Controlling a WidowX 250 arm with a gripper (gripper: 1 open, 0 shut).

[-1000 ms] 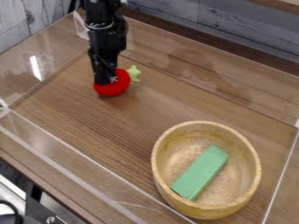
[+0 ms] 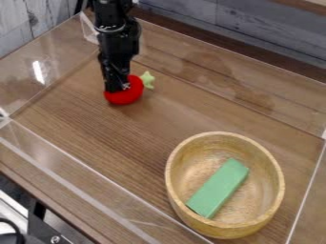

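Note:
The black gripper (image 2: 118, 78) reaches down from the top of the view onto a red round object (image 2: 125, 94), its tips at the object's upper part. Whether the fingers are closed on it cannot be told. A small pale yellow-green object (image 2: 148, 79) lies just right of the red one, partly behind it.
A wooden bowl (image 2: 186, 154) at the lower right holds a green rectangular block (image 2: 216, 186). The middle and back right of the wooden table (image 2: 254, 95) are clear. A raised wall runs along the back and left.

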